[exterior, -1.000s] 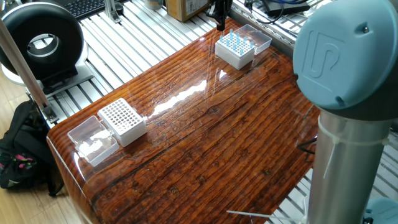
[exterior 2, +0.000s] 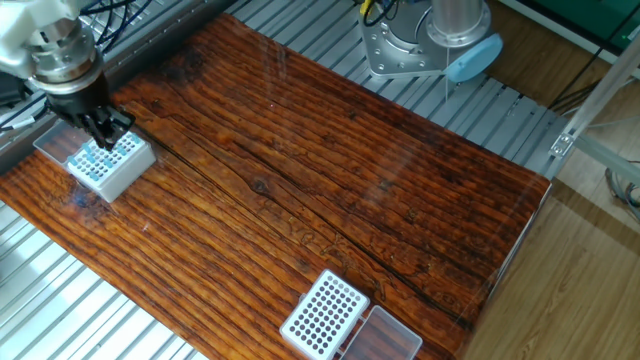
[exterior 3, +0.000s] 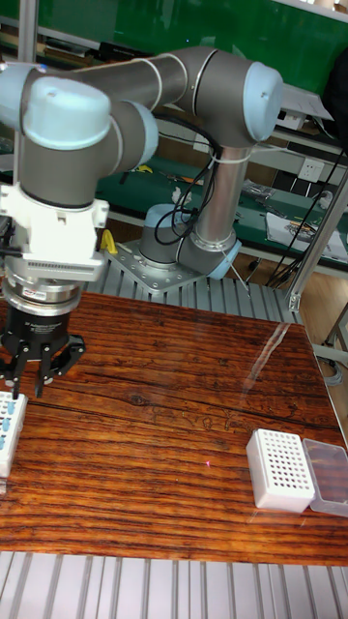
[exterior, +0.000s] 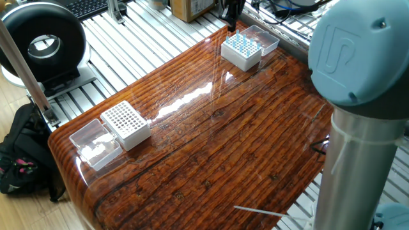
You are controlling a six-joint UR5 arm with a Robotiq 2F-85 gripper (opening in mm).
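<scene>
A white rack [exterior: 241,54] stands at the table's far end in exterior view 1, with several blue tips [exterior: 241,41] upright in its holes and its clear lid folded back. My black gripper [exterior 3: 28,393] hangs pointing down above this rack. A gap shows between its fingertips in exterior view 3, with nothing visible held there. In exterior view 2 the gripper [exterior 2: 108,143] overlaps the rack [exterior 2: 122,174], so its exact height over the tips is hard to judge. At the other end sits a second white rack [exterior: 127,126], its holes looking empty.
The second rack's clear lid [exterior: 96,144] lies open beside it. Between the racks, the glossy wooden table [exterior 2: 300,190] is bare. My arm's base [exterior 3: 159,270] stands behind the table on slatted metal.
Over the last second my gripper has shifted slightly to the right in exterior view 1, and the blue arm joint has also moved right. Both racks stay in place.
</scene>
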